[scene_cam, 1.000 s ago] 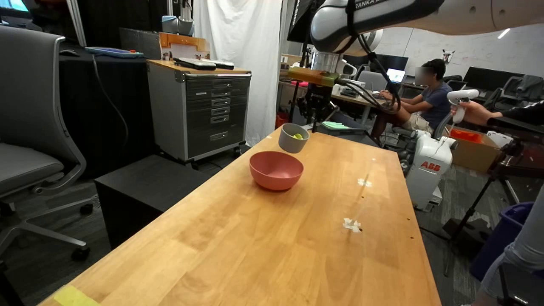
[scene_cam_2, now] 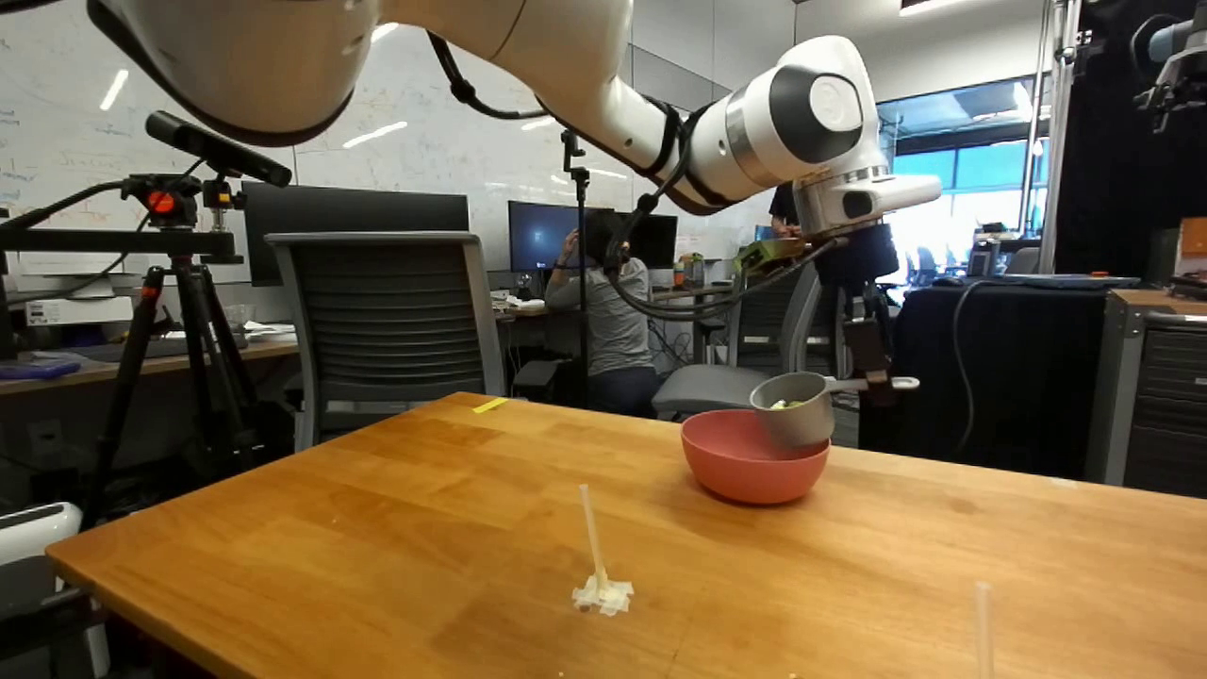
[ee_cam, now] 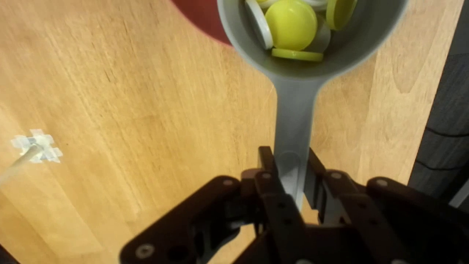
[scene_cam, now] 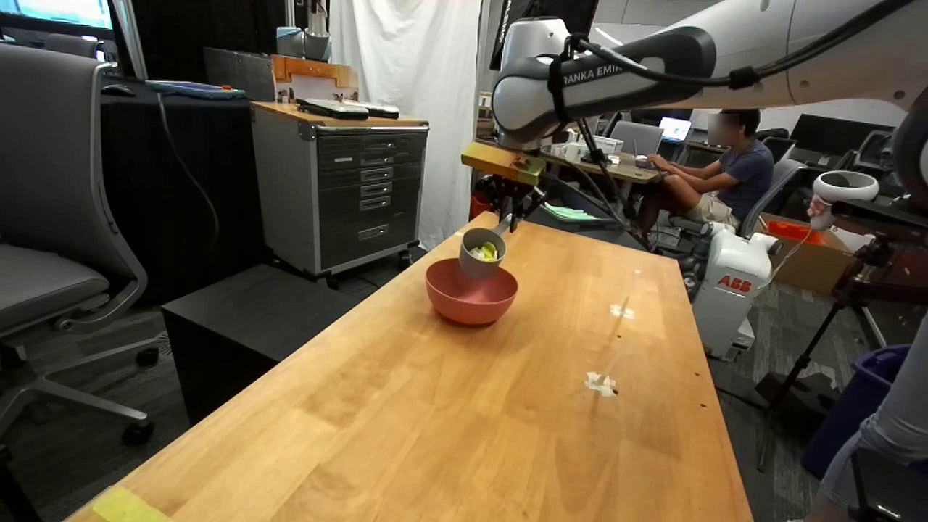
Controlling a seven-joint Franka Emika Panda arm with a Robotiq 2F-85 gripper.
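Observation:
A grey long-handled pot (scene_cam: 481, 254) hangs over the back of the red bowl (scene_cam: 470, 300), tilted, its lower part reaching past the rim. Whether pot and bowl touch I cannot tell. Yellow discs (ee_cam: 292, 25) and several white ones lie inside the pot. My gripper is around the handle (ee_cam: 293, 110), with a finger on either side of it. In the second exterior view the pot (scene_cam_2: 794, 414) overlaps the far right side of the bowl (scene_cam_2: 741, 470), and the handle's end sticks out beyond my gripper (scene_cam_2: 873, 379).
Thin clear sticks, such as one taped upright (scene_cam_2: 590, 532), stand on the wooden table (scene_cam_2: 430, 521). Open table surface lies in front of the bowl. A grey drawer cabinet (scene_cam: 370, 196) stands beyond the table's edge.
The pot has come down and slightly left in the first exterior view, from above and behind the bowl to overlapping it, and it is tilted differently. The bowl has stayed put.

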